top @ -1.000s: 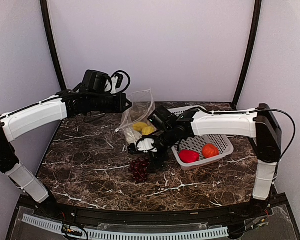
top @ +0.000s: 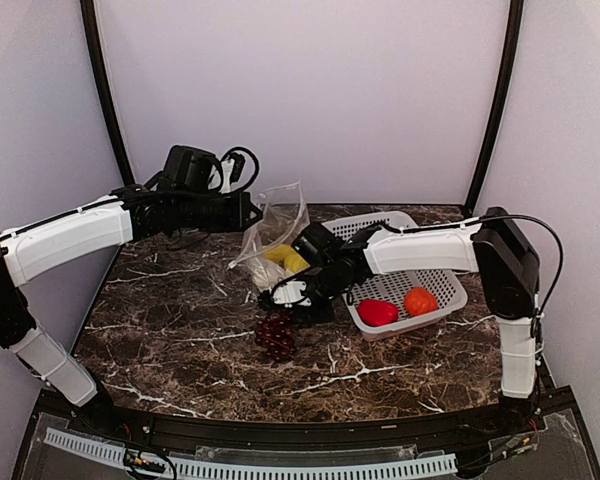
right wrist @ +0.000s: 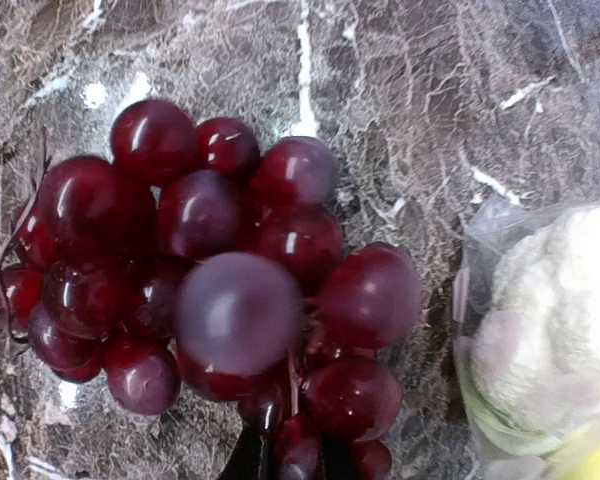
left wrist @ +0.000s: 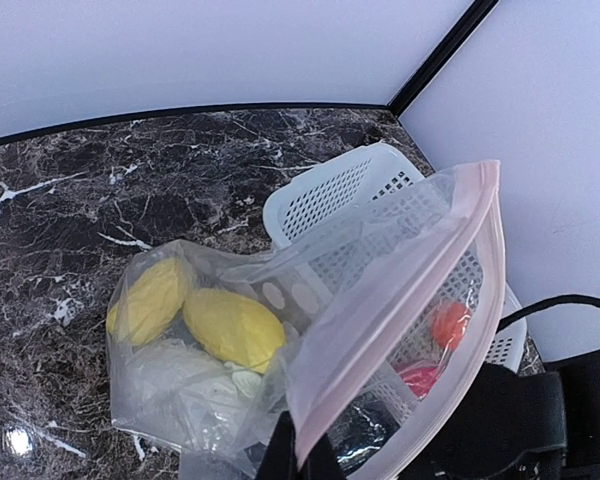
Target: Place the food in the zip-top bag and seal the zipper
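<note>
A bunch of dark red grapes (right wrist: 200,215) fills much of the right wrist view, over the marble table. My right gripper is shut on its near end, with a grape pinched between the black fingers. From above, the grapes (top: 275,336) show just below the right arm's hand. The clear zip top bag (left wrist: 395,310) hangs with its mouth open, its pink rim pinched in my left gripper, which is shut. Inside the bag lie two yellow foods (left wrist: 235,328) and a white cauliflower (right wrist: 550,320).
A white perforated basket (top: 450,283) stands right of the bag, partly under the right arm. In it are a red food (top: 377,312) and an orange-red tomato (top: 421,301). The table's left and front are bare.
The grapes have shifted slightly. The left arm and bag are nearly still.
</note>
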